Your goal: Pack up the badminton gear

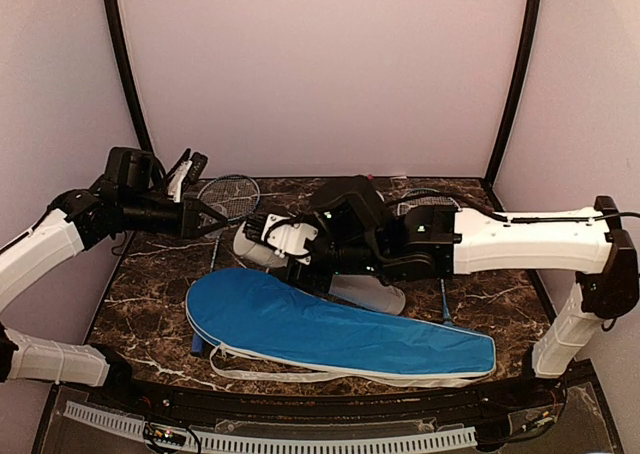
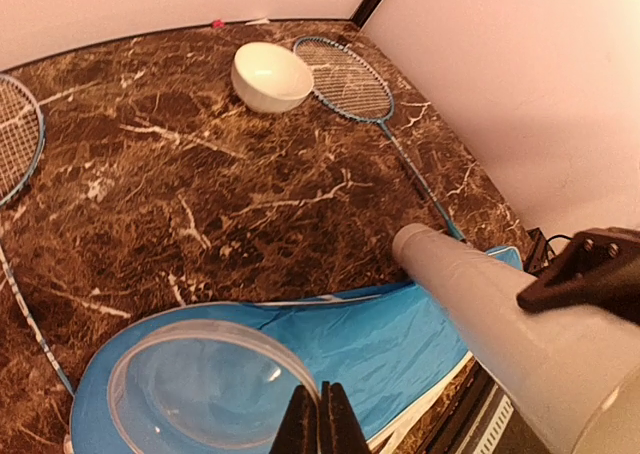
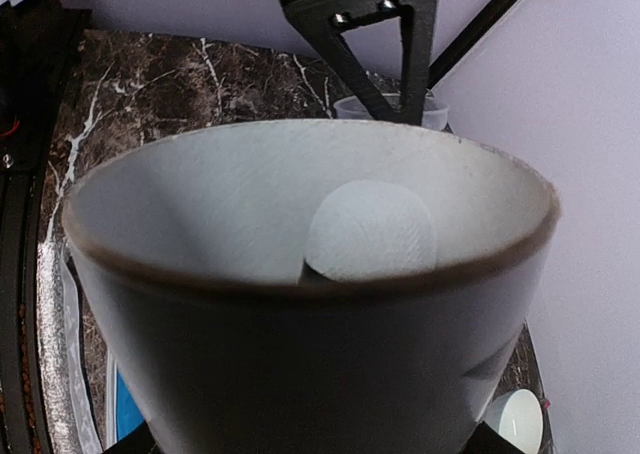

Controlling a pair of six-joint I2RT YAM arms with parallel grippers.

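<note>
My left gripper is shut on the rim of a clear round lid point(image 2: 205, 330), which hangs above the marble table. My right gripper point(image 1: 300, 259) grips a white tube point(image 1: 366, 293), tilted nearly flat with its mouth towards the left arm. A shuttlecock's white cork point(image 3: 372, 231) shows inside the tube mouth, and the lid stands beyond that mouth, apart from it. The blue racket bag point(image 1: 330, 324) lies flat along the front. One racket point(image 1: 228, 196) rests at back left, its handle end by the bag; another racket point(image 2: 350, 82) lies at back right.
A white bowl point(image 2: 272, 76) sits near the back edge, hidden by the right arm from above. The bag's pale strap point(image 1: 280, 376) runs along the front. Bare marble point(image 2: 230, 194) fills the middle, and walls close in both sides.
</note>
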